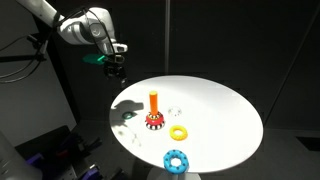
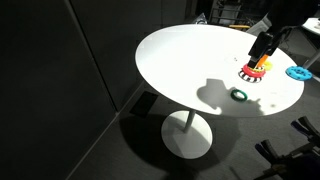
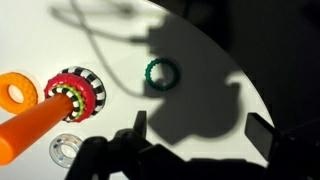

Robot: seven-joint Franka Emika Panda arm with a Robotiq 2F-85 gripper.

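Observation:
A stacking toy with an orange post point(image 1: 154, 103) and a red base point(image 1: 154, 122) with black-and-white trim stands upright on the white table. The small green ring point(image 3: 162, 74) lies flat and apart from it, toward the table's edge on my arm's side. In exterior view 1 this green ring point(image 1: 129, 115) is to the left of the toy. My gripper is open and hangs above the table's edge. Its fingers are wide apart, with nothing between them. In the wrist view the ring appears just beyond the left finger point(image 3: 140, 123), and the gripper's shadow falls beside it.
A yellow-orange ring point(image 1: 178, 132), a blue ring point(image 1: 176, 161) and a clear ring point(image 3: 65, 150) lie around the toy. The far right of the round table point(image 1: 225, 110) is bare. The post rises tall beside the green ring.

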